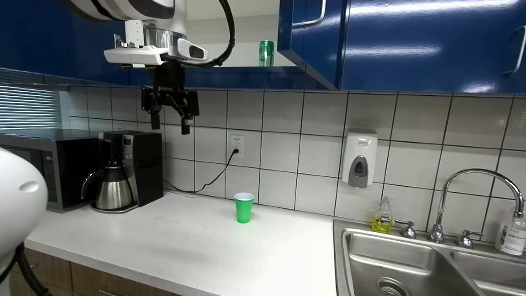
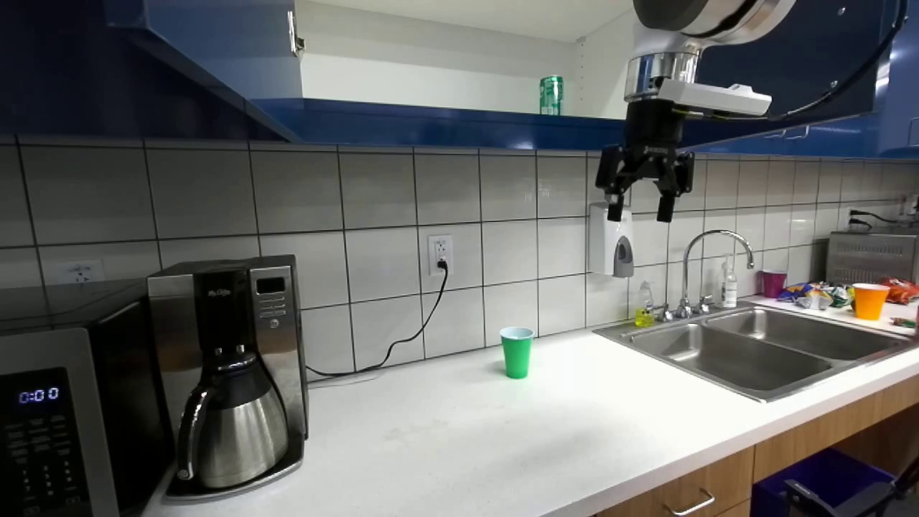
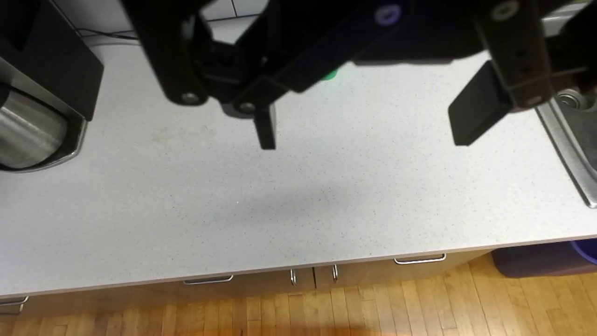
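Observation:
High above the counter my gripper (image 1: 170,127) hangs pointing down, its fingers open and empty; the second exterior view shows the same gripper (image 2: 640,214) with a clear gap between its fingers. On the counter near the tiled wall stands an upright green cup (image 1: 244,208) with a white inside, well below the gripper and apart from it. The wrist view has only a sliver of the green cup (image 3: 330,75), mostly hidden behind the gripper's body. A green can (image 1: 266,53) stands on the open cabinet's shelf (image 2: 413,121).
A coffee maker (image 2: 277,370) and a microwave (image 2: 52,405) take up the left end. To the right lie the sink (image 1: 389,256), faucet (image 1: 485,172) and yellow soap bottle (image 1: 382,217). Two blue cabinet doors stand open. The counter's middle (image 3: 313,185) is clear.

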